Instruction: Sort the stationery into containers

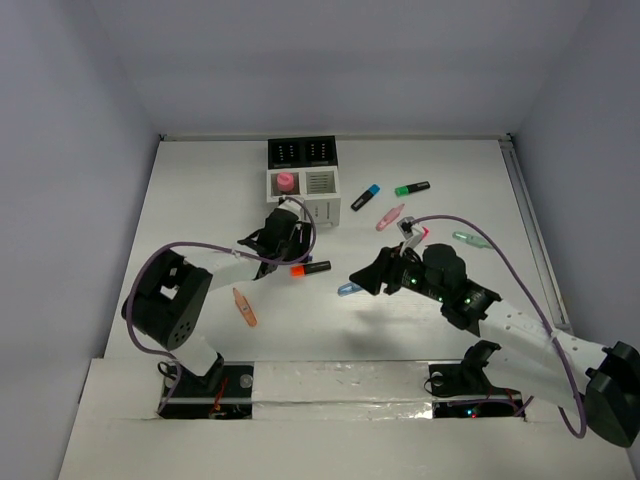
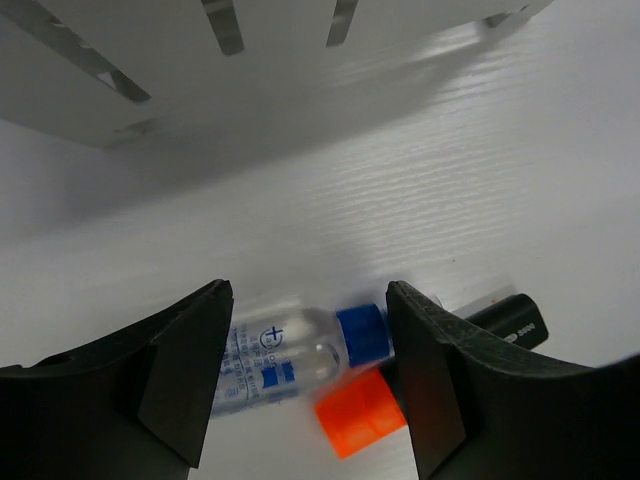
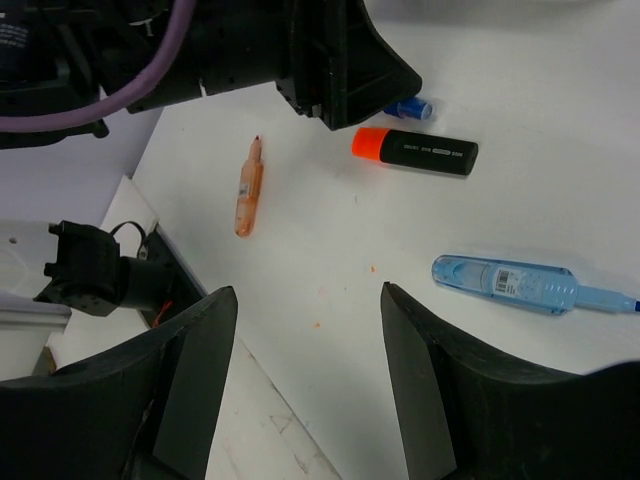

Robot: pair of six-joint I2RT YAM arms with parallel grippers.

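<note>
My left gripper is open, pointing down just in front of the white organizer (image 1: 322, 207). Ahead of its fingers lies a clear tube with a blue cap (image 2: 290, 355), not gripped. An orange-and-black highlighter (image 2: 362, 410) lies against the cap, partly behind one finger. Over the middle of the table, my right gripper is open and empty. A light-blue bottle-shaped pen (image 3: 510, 283) is to its right in the right wrist view. An orange pen (image 1: 245, 308) lies near the left arm. Inside the organizer sits something pink (image 1: 286, 182).
Toward the back right lie a blue-and-black highlighter (image 1: 365, 198), a green-and-black highlighter (image 1: 412, 188) and a pink pen (image 1: 390, 217). A green pen (image 1: 470, 240) rests farther right, with the right arm in front. The table's far left is bare.
</note>
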